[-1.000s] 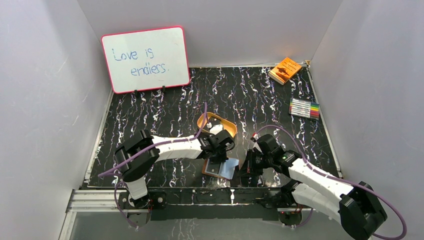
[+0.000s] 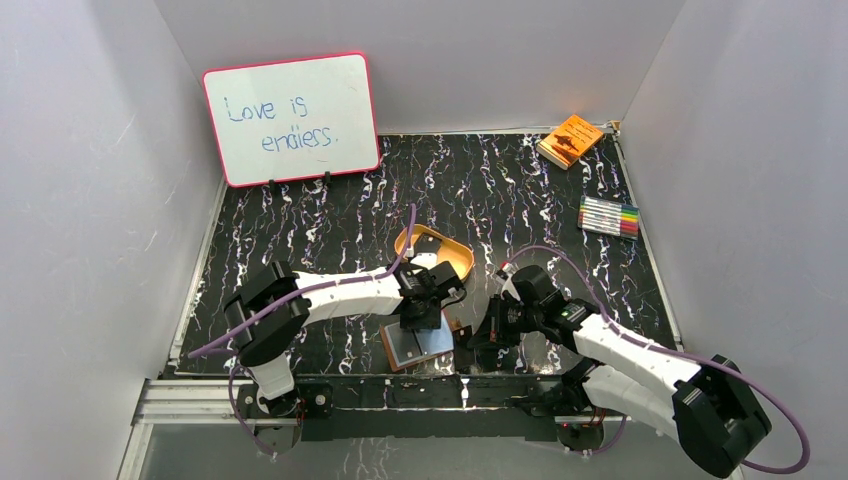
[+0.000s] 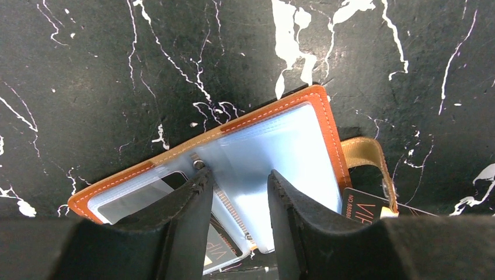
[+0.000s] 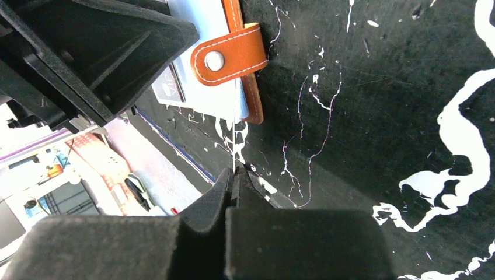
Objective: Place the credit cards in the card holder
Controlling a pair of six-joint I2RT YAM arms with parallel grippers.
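Note:
The tan-edged card holder (image 2: 388, 350) lies spread on the table, clear sleeves (image 3: 277, 146) facing up. One black card (image 3: 225, 245) sits in its left sleeve. My left gripper stands open over the holder, fingers on either side of the middle seam; whether they touch it I cannot tell. At the holder's right edge is a black VIP card (image 3: 357, 205), partly hidden by the strap (image 3: 368, 153). My right gripper is shut on this card, which appears edge-on as a thin pale line. The snap flap (image 4: 230, 57) also shows in the right wrist view.
Behind the left gripper stands an orange box (image 2: 461, 259) with a dark card (image 2: 428, 243) in it. A book (image 2: 570, 140), a pen set (image 2: 608, 217) and a whiteboard (image 2: 290, 120) are farther back. The table's front edge runs close to the holder.
The holder has slid left and turned so its right side points farther back. My left gripper has shifted slightly left and toward the front. The right gripper has edged left with its card.

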